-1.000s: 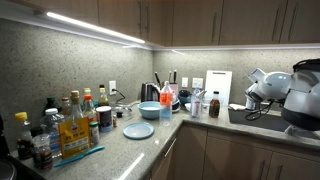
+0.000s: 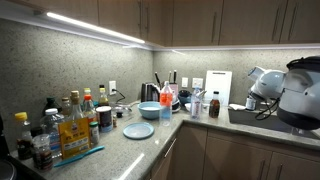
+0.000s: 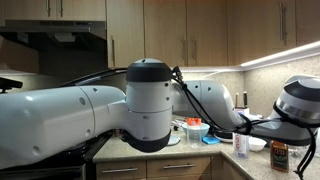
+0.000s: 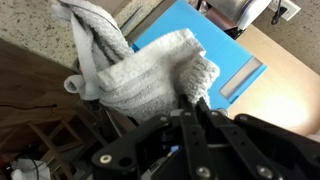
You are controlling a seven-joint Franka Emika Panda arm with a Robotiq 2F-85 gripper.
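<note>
In the wrist view, a white cloth (image 4: 150, 75) hangs bunched from my gripper, and its near end rises up between the dark fingertips. My gripper is shut on this cloth. Part of the cloth stretches to the upper left as a narrower strip. Far right in exterior view 1, my arm (image 2: 268, 82) reaches down to the counter beside the sink (image 2: 262, 121). The gripper itself is out of sight there. Exterior view 2 hides it from sight.
A dark bottle (image 2: 214, 105) and a pale bottle (image 2: 196, 103) stand left of the sink. A white board (image 2: 218, 84) leans on the wall. Several bottles crowd the left counter, near a blue plate (image 2: 138, 130). A blue-edged panel (image 4: 185, 20) shows close to the cloth.
My arm has shifted slightly by the sink in exterior view 1. The bottles, plate and board have stayed where they were.
</note>
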